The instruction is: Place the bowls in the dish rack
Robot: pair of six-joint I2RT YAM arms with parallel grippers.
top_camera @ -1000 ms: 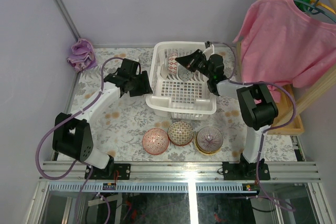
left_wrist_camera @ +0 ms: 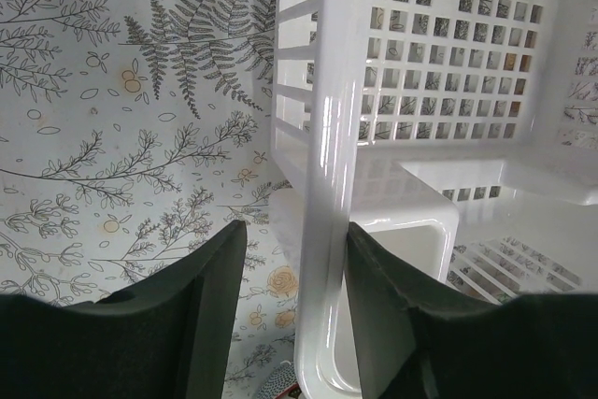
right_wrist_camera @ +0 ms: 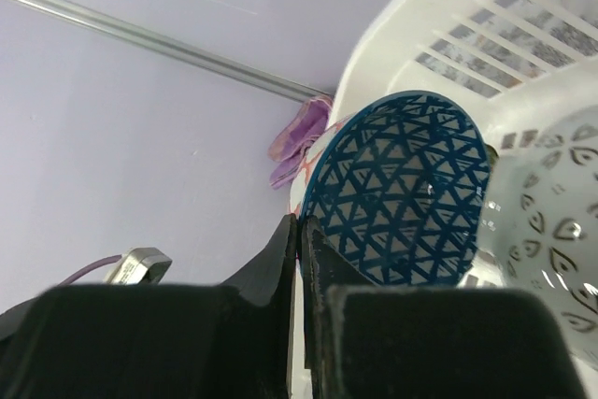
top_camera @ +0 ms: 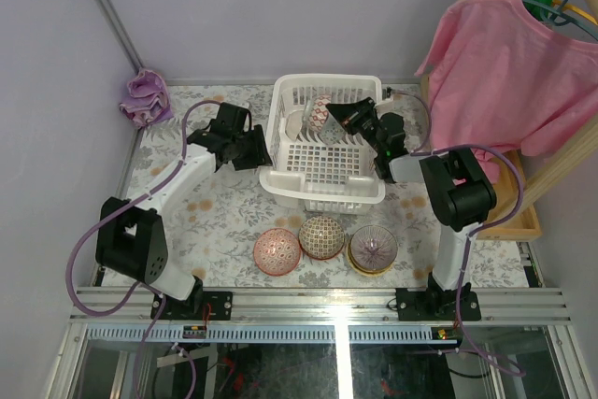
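The white dish rack [top_camera: 318, 184] holds bowls at its back. My right gripper [top_camera: 334, 111] is over them, shut on the rim of a blue patterned bowl [right_wrist_camera: 397, 193], which stands tilted beside a pale patterned bowl [right_wrist_camera: 551, 231]. My left gripper is at the rack's left rim, its fingers part open, one against the rim. A red bowl [top_camera: 277, 251], a checked bowl [top_camera: 320, 236] and a stacked purple-grey bowl [top_camera: 372, 248] lie on the table in front of the rack.
A pink shirt [top_camera: 495, 72] hangs over a wooden tray on the right. A purple cloth [top_camera: 146, 98] lies at the back left. The table [top_camera: 187, 231] is clear left of the rack.
My right gripper has moved slightly toward the right, and the bowl at it appears to have shifted right too. The left arm has barely moved.
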